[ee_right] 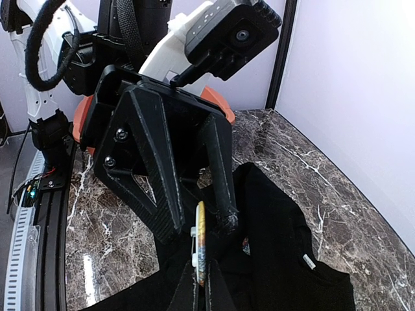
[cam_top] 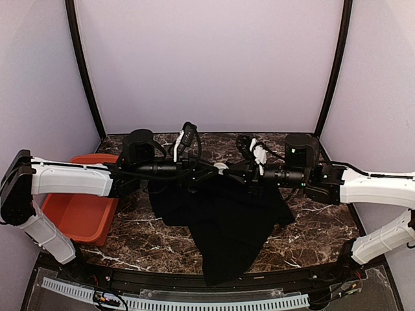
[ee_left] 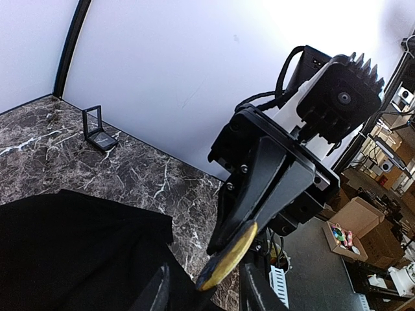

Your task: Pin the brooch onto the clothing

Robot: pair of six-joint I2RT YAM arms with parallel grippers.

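A thin oval brooch (cam_top: 221, 167), yellow and dark on its face in the left wrist view, stands on edge above the black clothing (cam_top: 233, 227). My right gripper is shut on its edge. From the other side, my left gripper points at the brooch with parted fingers (ee_left: 155, 288). In the right wrist view the brooch (ee_right: 201, 243) appears between those fingers, its white clasp parts facing left; whether they touch cannot be told. The clothing lies spread and creased on the table below both grippers.
An orange bin (cam_top: 81, 210) stands at the left, under my left arm. A small dark framed stand (ee_left: 100, 133) sits near the back of the marbled table (ee_left: 139, 172). Bare table lies either side of the clothing.
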